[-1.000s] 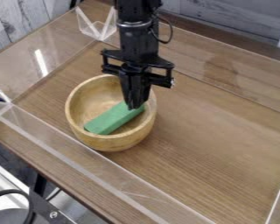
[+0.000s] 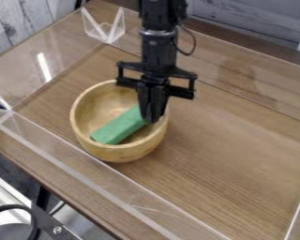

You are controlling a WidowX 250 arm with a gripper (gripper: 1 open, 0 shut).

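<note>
A green elongated block (image 2: pixel 119 127) lies diagonally in a round tan wooden bowl (image 2: pixel 89 120) in the camera view. The black gripper (image 2: pixel 150 114) reaches down from the top of the view to the bowl's right inner side, its tip at the upper right end of the block. Its fingers are small and dark; the block stays on the bowl's bottom, and whether anything is between the fingers is hard to see.
The wooden table (image 2: pixel 228 169) is clear to the right and front. A clear plastic object (image 2: pixel 105 26) stands at the back left. Dark cables lie past the table's left edge at the lower left.
The arm's upper housing and side parts have shifted and turned slightly. The bowl and green block look nearly unchanged.
</note>
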